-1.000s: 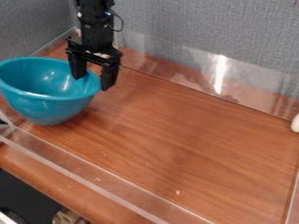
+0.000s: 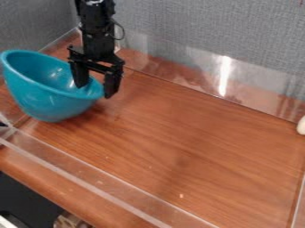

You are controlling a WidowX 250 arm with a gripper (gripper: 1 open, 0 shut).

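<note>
A turquoise bowl (image 2: 45,93) sits at the left of the wooden table, tilted. My black gripper (image 2: 94,82) hangs from above at the bowl's right rim, one finger over the inside of the bowl and the other at its outer right side, part open. Whether the fingers touch the rim is unclear.
Clear panels (image 2: 226,80) edge the table at the back and front. A small white object (image 2: 300,126) is at the far right edge. The middle and right of the table are otherwise clear.
The bowl looks slightly more tilted and shifted than before. My gripper has moved a little, staying at the bowl's right rim.
</note>
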